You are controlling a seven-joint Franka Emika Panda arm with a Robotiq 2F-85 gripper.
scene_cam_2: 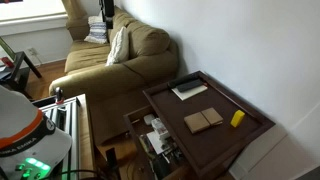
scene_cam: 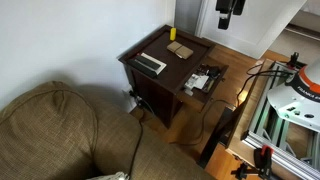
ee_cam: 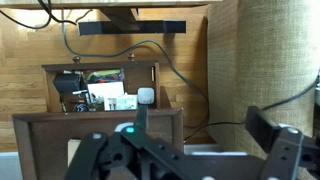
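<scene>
My gripper hangs high over the floor, its two fingers well apart at the bottom of the wrist view, with nothing seen between them. Exterior view 1 has the gripper (scene_cam: 226, 18) at the top edge, clear of the furniture. Below and to one side stands a dark brown side table (scene_cam_2: 222, 139) with a raised rim. On its top lie a small yellow object (scene_cam_2: 237, 118), a tan folded or two-part item (scene_cam_2: 203, 120) and a dark, flat item with a pale strip (scene_cam_2: 188, 89). Its drawer (ee_cam: 155, 72) is pulled out.
Several small items, among them a white box (ee_cam: 122, 102) and a grey-white rounded piece (ee_cam: 146, 95), fill the drawer. A brown couch (scene_cam: 60, 130) stands beside the table. Black cables (ee_cam: 180, 68) cross the wooden floor. A white wall is behind the table.
</scene>
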